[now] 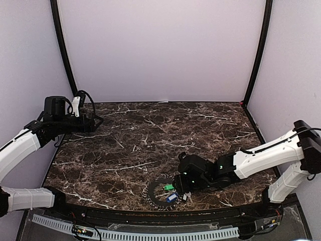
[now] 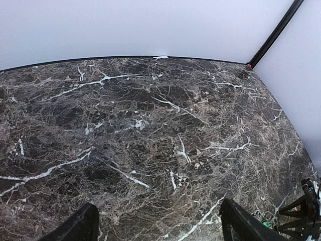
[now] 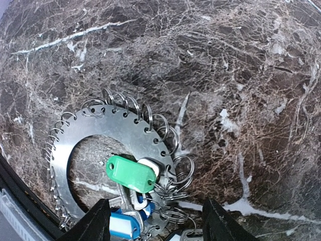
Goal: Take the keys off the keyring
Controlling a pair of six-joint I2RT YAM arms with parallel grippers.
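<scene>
A flat metal keyring [image 3: 62, 150], hung with many small wire rings [image 3: 160, 125], lies at the table's front edge. Keys with a green tag [image 3: 131, 173] and a blue tag [image 3: 123, 224] rest on its right side; in the top view the green tag [image 1: 168, 187] and blue tag [image 1: 172, 197] show too. Just over the right part of the keyring hovers my right gripper, its fingers apart and nothing clearly held between them. Far off at the table's left side, my left gripper is raised with its fingers apart over bare table.
The dark marbled table [image 1: 130, 135] is bare across its middle and back. Along the front runs a white slotted rail [image 1: 135, 232], close to the keyring. Pale walls stand at left, back and right.
</scene>
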